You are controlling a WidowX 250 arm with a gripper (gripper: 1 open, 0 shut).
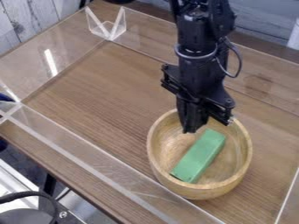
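Note:
The black arm hangs from the top centre, with its gripper (pixel 190 124) low over the back of a round light wooden bowl (pixel 166 170). The fingertips look close together; nothing clear shows between them. A green rectangular block (pixel 200 156) lies in the bowl, tilted diagonally, in front of and below the gripper. Whether the fingertips touch the bowl cannot be told.
Bare wooden table (pixel 87 96) fills the left and middle. A small clear holder (pixel 107 26) stands at the top left. Transparent edging runs along the table's left and front, with black cable (pixel 24 203) at the lower left.

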